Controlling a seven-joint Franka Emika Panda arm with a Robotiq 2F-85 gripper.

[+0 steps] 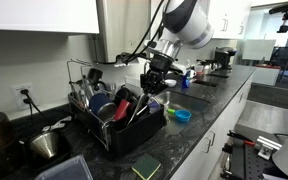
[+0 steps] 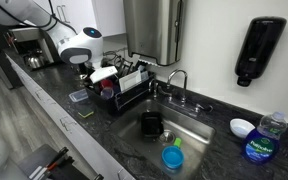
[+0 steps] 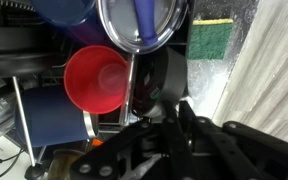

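Observation:
A black cup-like thing shows in the wrist view, with its rim up against my fingertips. My gripper is shut on it, though the exact contact is dark and hard to make out. In exterior view 1 the gripper is over the black dish rack, pointing down into its front part. Beside the black thing sits a red cup in the rack. In exterior view 2 the arm hides most of the grip.
A silver lidded vessel and blue cups crowd the rack. A green-and-yellow sponge lies on the counter before it. The sink holds a blue cup. A metal pot stands left of the rack.

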